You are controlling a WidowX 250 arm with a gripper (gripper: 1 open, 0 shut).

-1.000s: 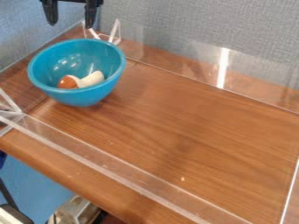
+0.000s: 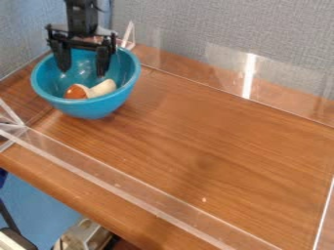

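A turquoise bowl (image 2: 92,105) sits at the back left of the wooden table. It holds an orange-red round item (image 2: 76,92) and a pale cream item (image 2: 102,88), both low in the bowl. My black gripper (image 2: 81,59) is over the bowl's back part, its fingertips reaching down to about rim level, open and spread wide, above and behind the two items.
The wooden table (image 2: 216,156) is clear to the right and front. Grey textured walls with clear panels border the back and left. Clear tape strips run along the table's edges, and white strips lie at the left.
My gripper has come down from above the bowl's back to its rim level. The bowl and its contents look unchanged.
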